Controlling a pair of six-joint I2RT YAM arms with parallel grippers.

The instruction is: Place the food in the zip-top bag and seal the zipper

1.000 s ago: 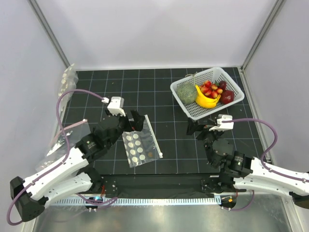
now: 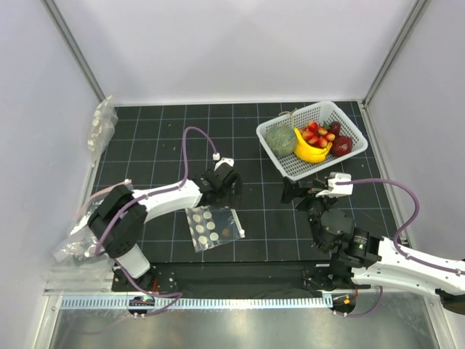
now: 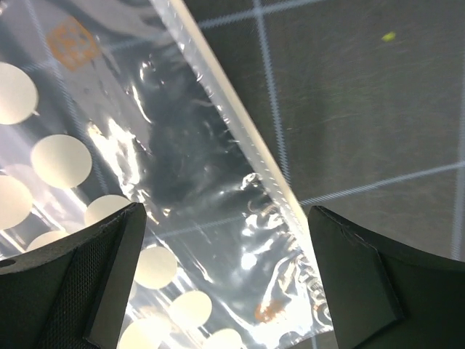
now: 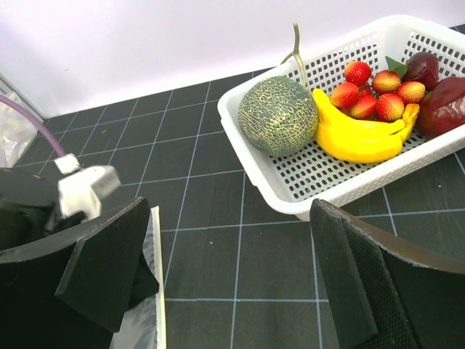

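Note:
A clear zip bag (image 2: 211, 229) with pale round dots lies flat on the dark mat. Its white zipper strip (image 3: 243, 123) runs diagonally through the left wrist view. Directly over the bag, my left gripper is open and empty, one finger on each side of the zipper end; touching cannot be told. My right gripper, also open and empty, faces the white basket (image 2: 298, 169). In that basket sit a green melon (image 4: 278, 116), yellow bananas (image 4: 356, 134), several red strawberries (image 4: 389, 107) and dark red fruit (image 4: 442, 109).
More clear bags lie at the left edge, one at the back left (image 2: 102, 129) and another under the left arm (image 2: 83, 233). Bare mat (image 2: 240, 123) spans the back middle. Walls (image 2: 232, 51) enclose the table.
The left arm has swung to the right and its gripper has come over the bag's zipper side, covering its top. The right arm, basket and bag have hardly moved.

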